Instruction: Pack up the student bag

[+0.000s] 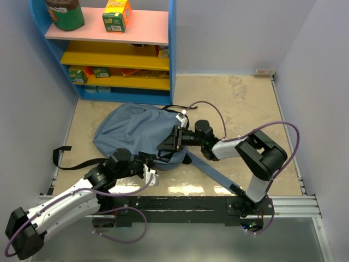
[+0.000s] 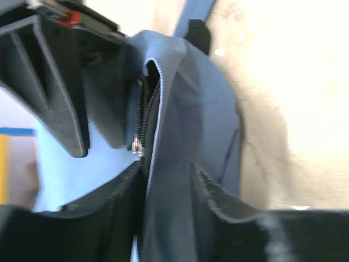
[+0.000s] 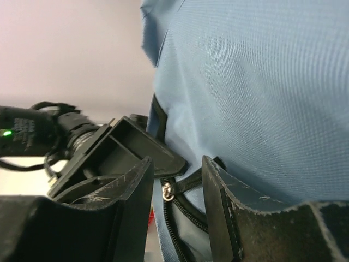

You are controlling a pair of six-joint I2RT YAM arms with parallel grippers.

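A blue-grey bag (image 1: pixel 131 128) lies on the floor with its zippered edge towards the front. My left gripper (image 1: pixel 151 162) is at that front edge. In the left wrist view its fingers (image 2: pixel 210 204) stand apart, with the bag's fold (image 2: pixel 158 180) between them. My right gripper (image 1: pixel 170 148) is just to the right, over the bag's front part. A metal zipper pull (image 3: pixel 168 191) with a black tab (image 3: pixel 191 181) shows between its fingers, which are parted. The tab's far end passes behind the right finger, so contact there cannot be made out.
Behind the bag stands a blue shelf unit (image 1: pixel 172 65) holding boxes and a green can (image 1: pixel 67 17). A black strap (image 1: pixel 82 164) lies to the bag's left and a blue strap (image 1: pixel 212 173) to its right. Floor on the right is otherwise clear.
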